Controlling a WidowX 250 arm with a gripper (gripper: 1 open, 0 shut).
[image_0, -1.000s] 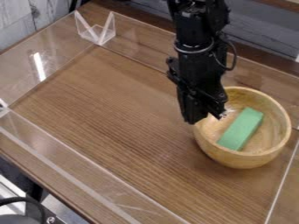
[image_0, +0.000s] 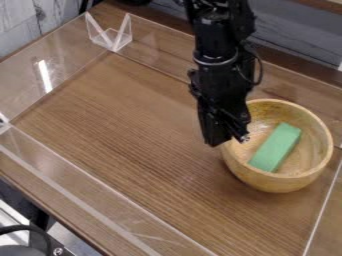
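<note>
My black gripper (image_0: 214, 133) points down at the near-left rim of a wooden bowl (image_0: 278, 178), at the right of the camera view; whether it touches the rim is unclear. Its fingers look close together, with nothing visible between them. A green rectangular block (image_0: 275, 148) lies inside the bowl.
The wooden table (image_0: 107, 140) is clear to the left and in front. A clear plastic corner piece stands at the back left. Dark cables show at the lower left corner, beyond the table's edge.
The gripper has shifted slightly to the left and turned a little. The bowl and the green block look unmoved.
</note>
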